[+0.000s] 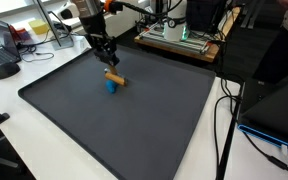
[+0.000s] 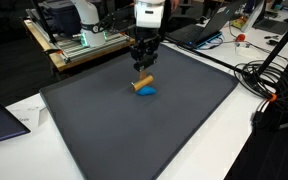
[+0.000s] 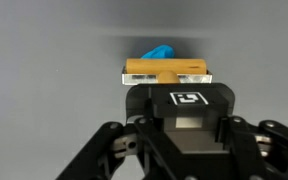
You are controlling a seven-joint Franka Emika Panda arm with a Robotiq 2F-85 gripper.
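Observation:
A wooden cylinder (image 3: 166, 66), light brown with a pale strip along its near side, lies crosswise just beyond my gripper in the wrist view. A short wooden stub (image 3: 168, 77) runs from it back between the fingers, and the gripper is shut on this handle-like part. Exterior view 2 has the wooden piece (image 2: 142, 83) slanted under the gripper (image 2: 139, 70). A small blue object (image 2: 146, 91) sits right by it on the dark table. From the wrist, the blue object (image 3: 159, 52) is partly hidden behind the cylinder. Whether the two touch, I cannot tell.
The dark tabletop (image 1: 129, 115) is wide and clear toward the front and right. Cables (image 2: 254, 75) run along its far right side in exterior view 2. A wooden-edged box (image 1: 189, 45) stands past the back edge.

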